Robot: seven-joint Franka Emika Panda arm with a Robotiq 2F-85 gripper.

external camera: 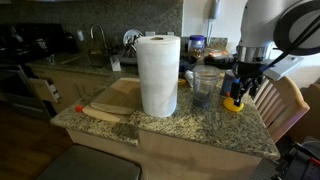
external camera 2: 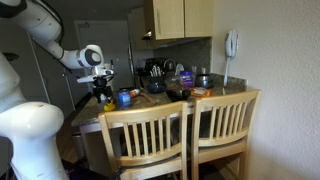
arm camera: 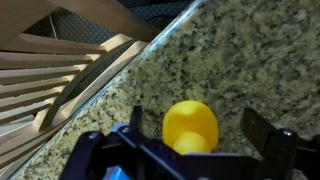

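A rounded yellow object [arm camera: 190, 127] rests on the speckled countertop, near its edge. In the wrist view my gripper stands open above it, one dark finger on each side, with a gap to the right finger [arm camera: 268, 136]. Whether the left finger touches it, I cannot tell. In exterior view 1 the yellow object [external camera: 233, 105] shows just under my gripper [external camera: 241, 98]. A blue item [arm camera: 118, 173] lies partly hidden beneath the left finger; exterior view 1 shows something blue [external camera: 228, 84] behind the yellow object.
A clear container [external camera: 205, 85] and a tall paper towel roll [external camera: 158, 76] stand left of the gripper. Wooden chairs [external camera 2: 147, 138] line the counter's edge. Bare countertop [external camera: 195, 125] lies in front of the roll and container.
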